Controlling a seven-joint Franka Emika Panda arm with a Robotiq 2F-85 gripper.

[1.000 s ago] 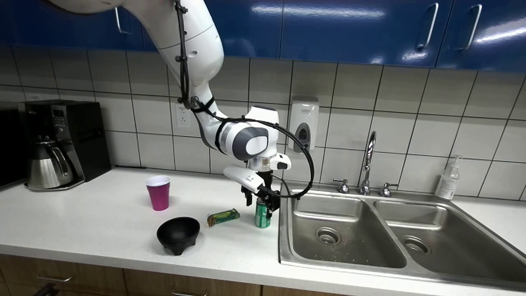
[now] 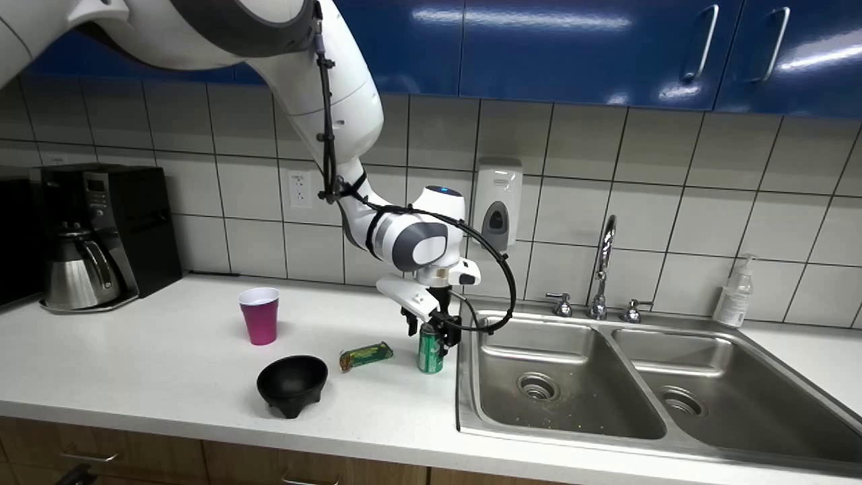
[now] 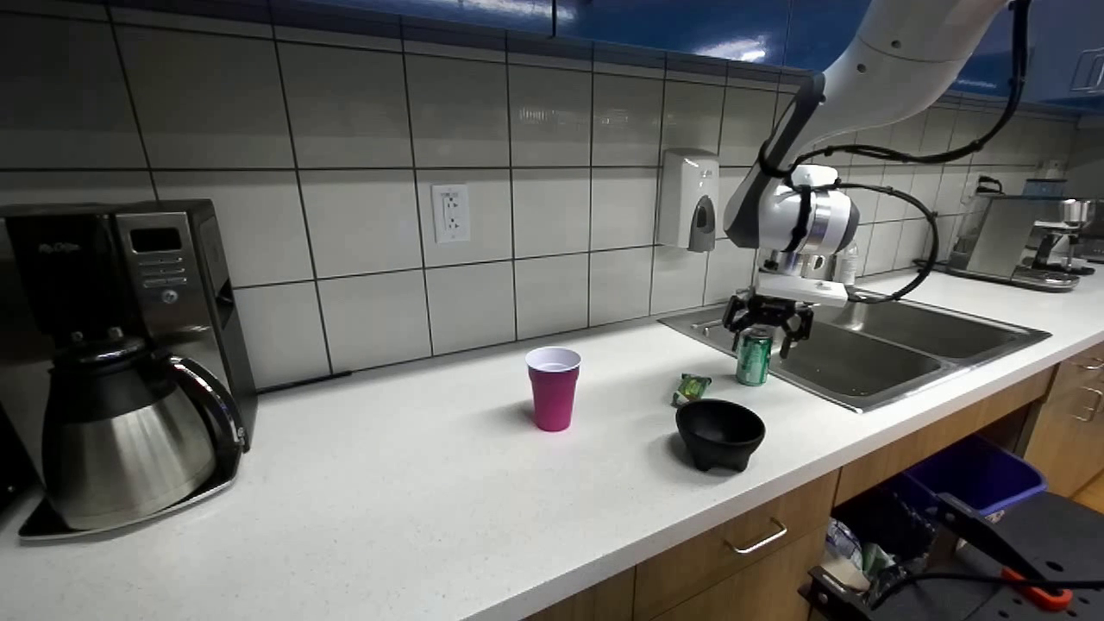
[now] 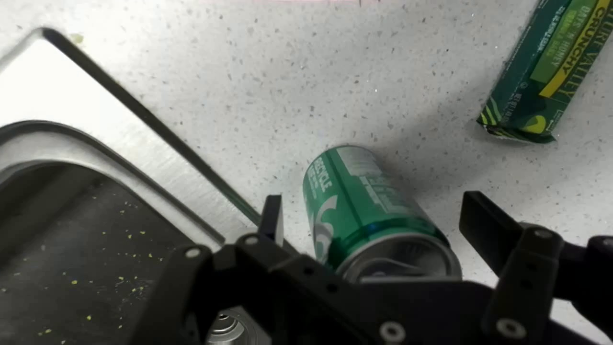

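A green soda can (image 2: 429, 352) stands upright on the counter, just left of the sink. My gripper is open above it, its fingers (image 4: 488, 227) spread to either side of the can's upper part. In the wrist view the can (image 4: 359, 198) lies between the two fingertips, with a visible gap on the right and a narrower one on the left. The second exterior view shows the gripper (image 3: 766, 336) over the can (image 3: 753, 362), fingers apart. The gripper's body hides part of the can's top in the wrist view.
A green granola bar (image 2: 366, 356) lies left of the can. Farther left are a black bowl (image 2: 291, 384) and a magenta cup (image 2: 259, 315). The steel sink (image 2: 469, 404) edges close on the right. Free counter stretches between the cup and the coffee maker (image 2: 121, 234).
The wrist and gripper have shifted slightly to the right over the can. The can and the other counter objects have stayed in place.
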